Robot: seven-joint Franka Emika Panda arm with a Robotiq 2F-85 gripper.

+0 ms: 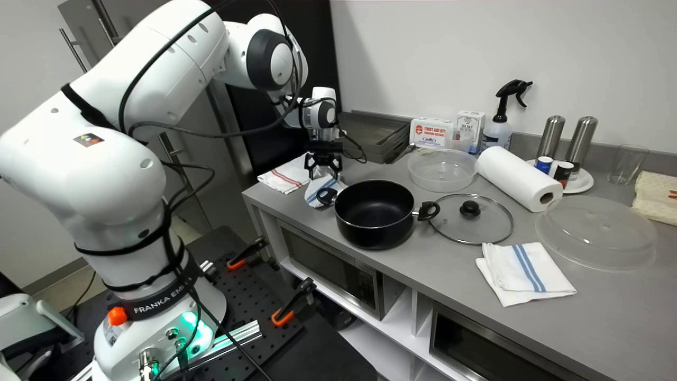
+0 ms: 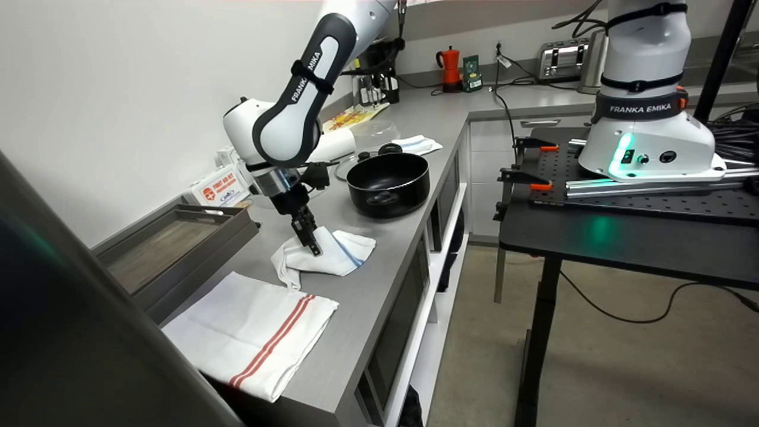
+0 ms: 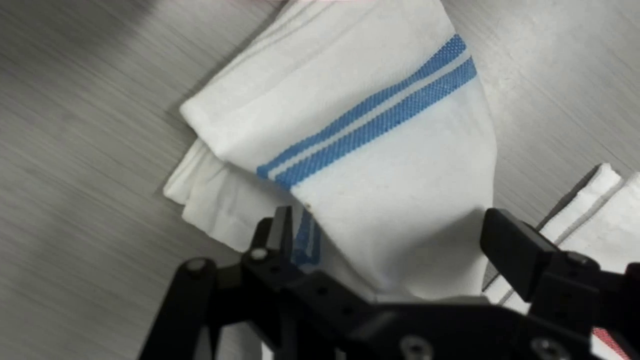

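Observation:
A crumpled white towel with blue stripes lies on the counter, left of the black pot in exterior view 1. Directly over it is my gripper, pointing down and open, its two fingers wide apart. White cloth shows between them in the wrist view, one finger near the towel's folded left side and the other by its right edge. From the side, in exterior view 2, the gripper is low, with its tips at the towel. Whether the fingers touch the cloth I cannot tell.
A red-striped towel lies flat close by, toward the counter's end. The black pot stands on the other side, its handle near the blue-striped towel. Grey trays sit against the wall. Another folded blue-striped towel lies farther right.

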